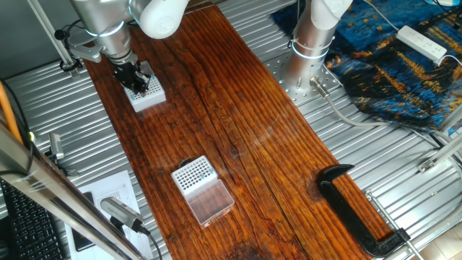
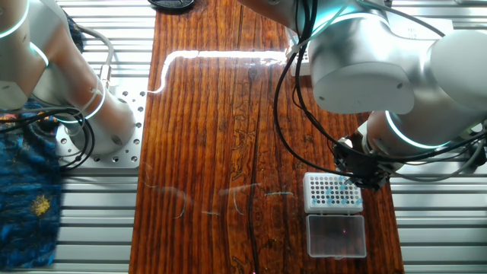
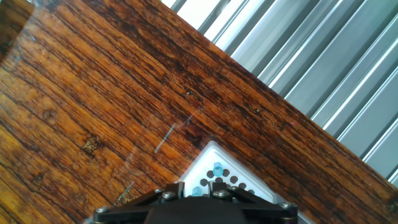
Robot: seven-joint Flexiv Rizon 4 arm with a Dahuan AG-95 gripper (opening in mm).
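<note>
My gripper [image 1: 138,85] is low over a white tube rack [image 1: 149,100] at the far left of the table in exterior view 1. From exterior view 2, the dark gripper [image 2: 364,173] covers one upper corner of this rack [image 2: 323,204], which has several blue tubes in its holes. Its clear lid [image 2: 335,237] lies open beside it. In the wrist view the rack's corner [image 3: 213,149] shows past the fingertips. A blue tube top [image 3: 197,191] appears between them, but whether they touch it is unclear. A second white rack [image 1: 189,175] stands apart, its clear lid [image 1: 212,203] open.
A black clamp [image 1: 350,209] grips the table edge at the right in exterior view 1. My arm's base [image 1: 297,72] stands beside the table. Bare wood [image 1: 216,108] stretches between the two racks. Loose cables [image 2: 285,129] hang from the arm.
</note>
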